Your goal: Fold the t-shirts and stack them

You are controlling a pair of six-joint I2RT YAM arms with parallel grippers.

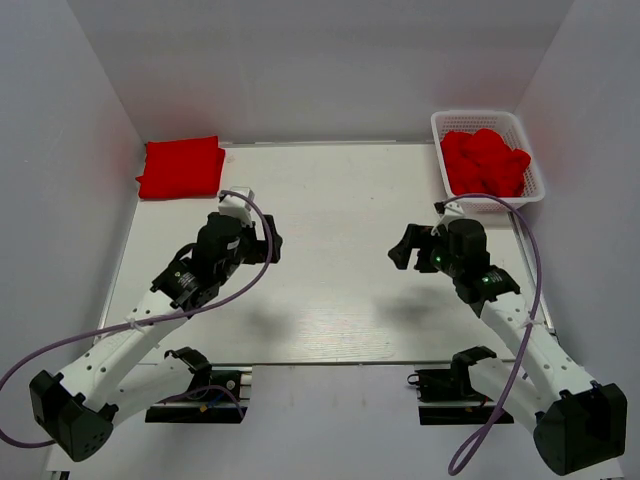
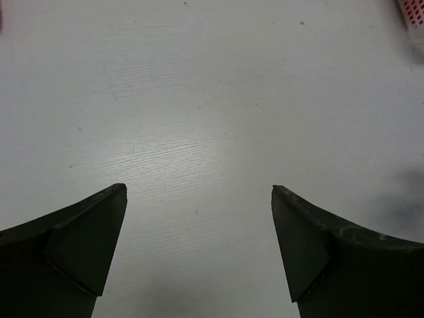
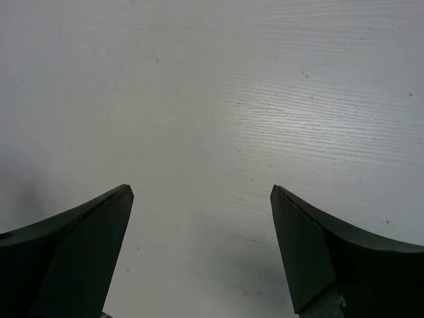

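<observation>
A folded red t-shirt (image 1: 180, 167) lies flat at the back left of the white table. More red t-shirts (image 1: 485, 160) are heaped in a white plastic basket (image 1: 437, 125) at the back right. My left gripper (image 1: 262, 240) hangs over the left-middle of the table, open and empty; its wrist view shows bare table between the fingers. My right gripper (image 1: 412, 248) hangs over the right-middle, below the basket, also open with only tabletop showing between its fingertips.
The middle of the table (image 1: 330, 260) is bare from back to front. Grey walls enclose the left, back and right sides. Purple cables loop over both arms.
</observation>
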